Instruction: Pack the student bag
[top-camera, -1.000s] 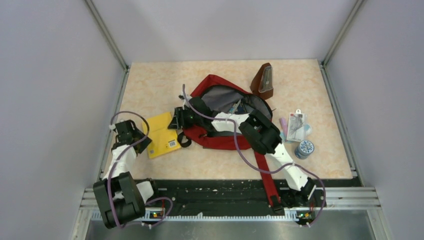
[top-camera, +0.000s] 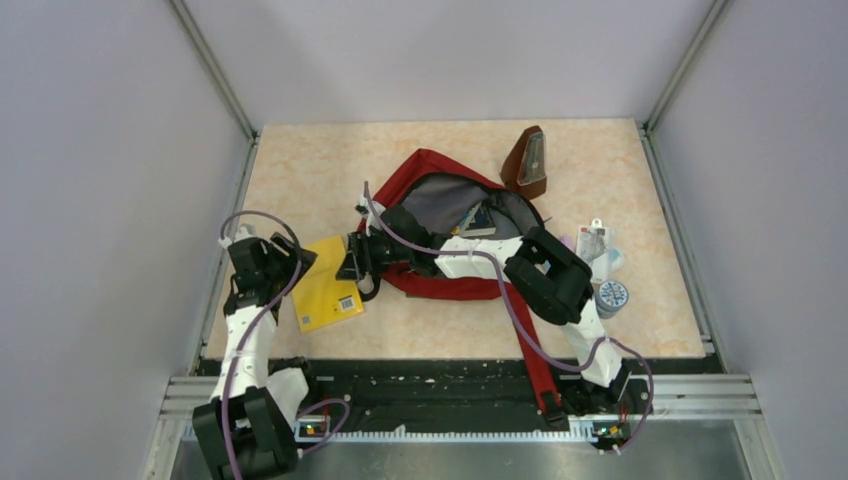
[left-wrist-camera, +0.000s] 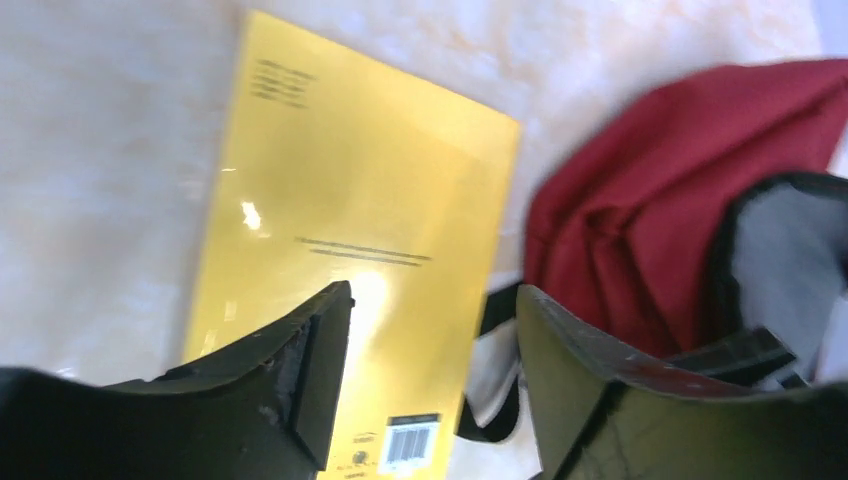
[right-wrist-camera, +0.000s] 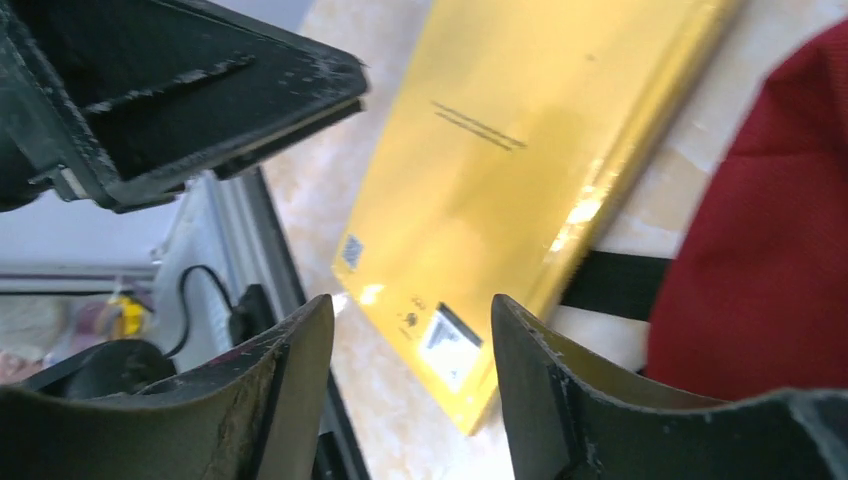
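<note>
A yellow book (top-camera: 325, 290) lies flat on the table left of the red bag (top-camera: 440, 285), whose grey interior shows a few items. My left gripper (top-camera: 300, 256) is over the book's left side; in the left wrist view its fingers (left-wrist-camera: 310, 370) stand apart above the book with nothing between. My right gripper (top-camera: 355, 262) reaches across the bag to the book's right side; in the right wrist view its fingers stand apart over the book (right-wrist-camera: 520, 180), holding nothing. A black strap (right-wrist-camera: 615, 285) lies beside the book.
A brown case (top-camera: 520, 165) stands at the back right. A small white package (top-camera: 594, 255) and a blue round tin (top-camera: 611, 298) sit at the right. The front middle and back left of the table are clear.
My left gripper has moved up and right over the book. My right gripper shifted a little toward the front. The book now lies slightly differently turned.
</note>
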